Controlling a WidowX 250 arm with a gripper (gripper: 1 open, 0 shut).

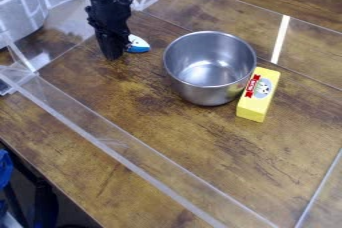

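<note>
The dark gripper (115,46) reaches down from the top of the camera view to the left part of the wooden table. It looks shut, though its fingertips are dark and hard to make out. Just right of it lies a small white and blue object (135,45), partly hidden by the gripper. A steel bowl (209,70) stands right of both, and a yellow box (255,102) with a red and white label lies beside the bowl at the right.
A clear plastic wall (144,177) runs along the near left of the table (160,142). A crumpled whitish sheet (20,12) is at the upper left. The front and far right of the tabletop are clear.
</note>
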